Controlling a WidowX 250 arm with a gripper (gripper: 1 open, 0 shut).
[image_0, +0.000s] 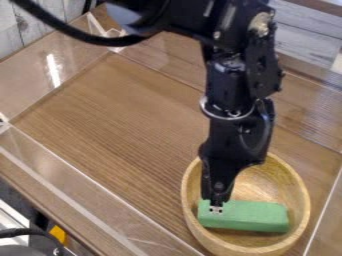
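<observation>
A wooden bowl (286, 186) sits at the bottom right of the camera view, holding a green rectangular block (254, 217). The black gripper (217, 205) reaches down into the bowl from above, its tips at the left end of the block. The gripper looks shut; whether it touches the block is not clear.
A wooden tabletop (107, 120) with raised clear edges fills most of the view, and its left and middle are clear. A pale plank wall runs along the back right. Dark cables and a small yellow object lie beyond the lower left edge.
</observation>
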